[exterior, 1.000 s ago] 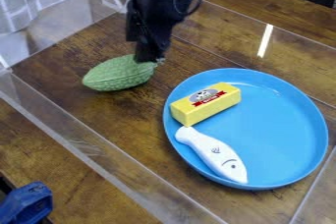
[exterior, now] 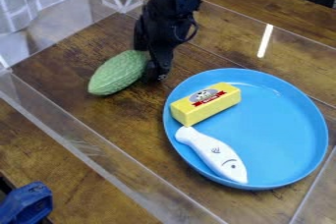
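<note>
A black gripper point(exterior: 149, 59) is low over the wooden surface at the top centre, its fingers at the upper right end of a green ridged oblong object point(exterior: 113, 75). The gripper is open; its far finger is partly hidden. A blue plate point(exterior: 278, 130) on the right holds a yellow box point(exterior: 206, 103) with a printed label and a white fish-shaped object point(exterior: 213, 154).
A dark blue object point(exterior: 24, 204) sits at the bottom left corner. Clear plastic edging runs along the left and lower left. Bare wood shows left of the green object and behind the plate.
The gripper has come down to the green object's upper end. The green object now lies at a steeper angle, its upper end shifted slightly left.
</note>
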